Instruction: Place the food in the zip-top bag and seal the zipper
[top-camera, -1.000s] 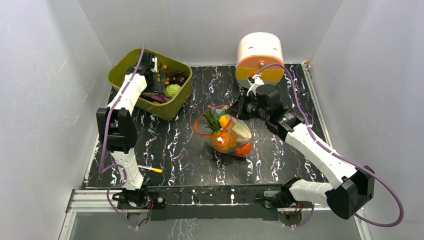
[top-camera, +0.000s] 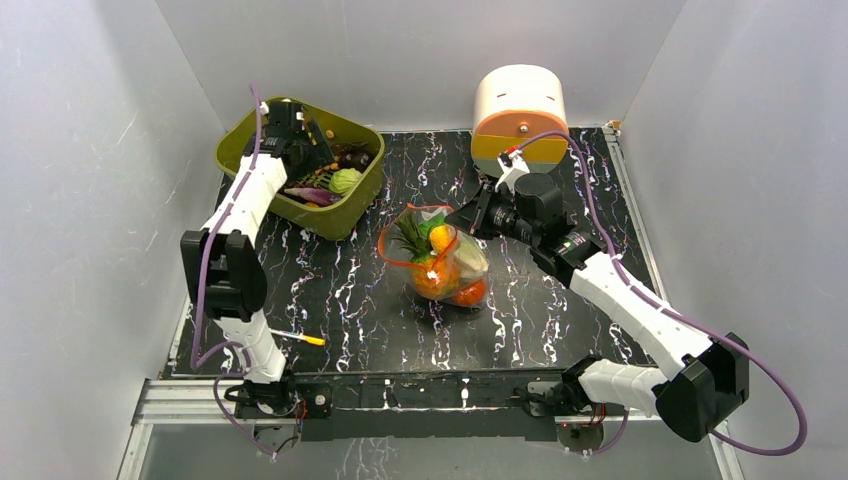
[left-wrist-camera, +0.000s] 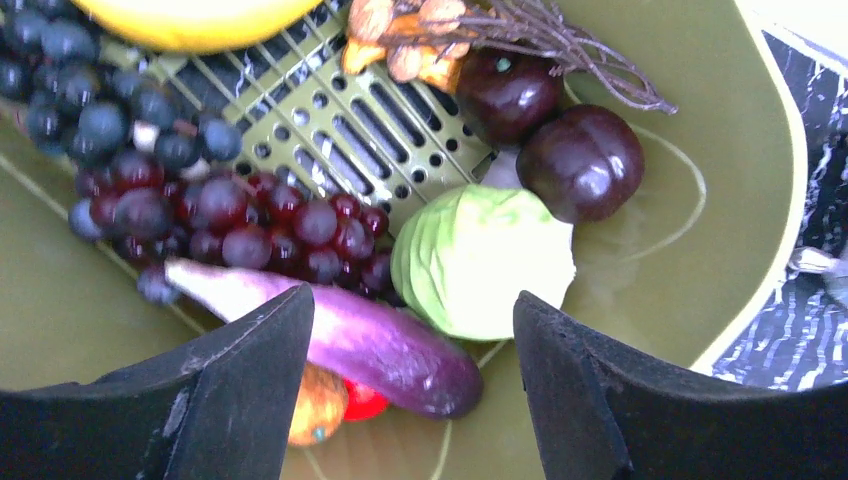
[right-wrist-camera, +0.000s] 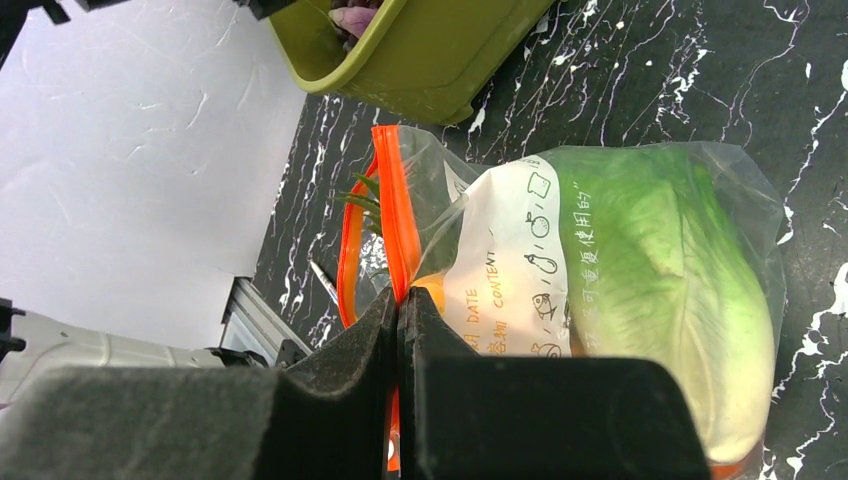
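A clear zip top bag (top-camera: 408, 265) with an orange zipper edge stands on the table, its mouth gaping to the left. Inside it are a pineapple (top-camera: 432, 274), a yellow-orange fruit, a pale green cabbage (right-wrist-camera: 660, 260) and a red-orange item. On the bag's orange edge (right-wrist-camera: 397, 200), my right gripper is shut. My left gripper hovers over the green basket (top-camera: 366, 188), fingers apart and empty. Below those fingers lie a purple eggplant (left-wrist-camera: 390, 350) and a round green cabbage (left-wrist-camera: 485, 260), with grapes (left-wrist-camera: 240, 225) farther left.
Two dark plums (left-wrist-camera: 585, 165) and a yellow fruit (left-wrist-camera: 195, 20) are also in the basket. A white and orange box (top-camera: 520, 100) stands at the back. A yellow-capped marker (top-camera: 312, 340) lies front left; the table's front middle is clear.
The bag has shifted slightly to the left and up, with the right gripper at its edge. Over the basket, the left gripper has turned and its arm moved a little to the left.
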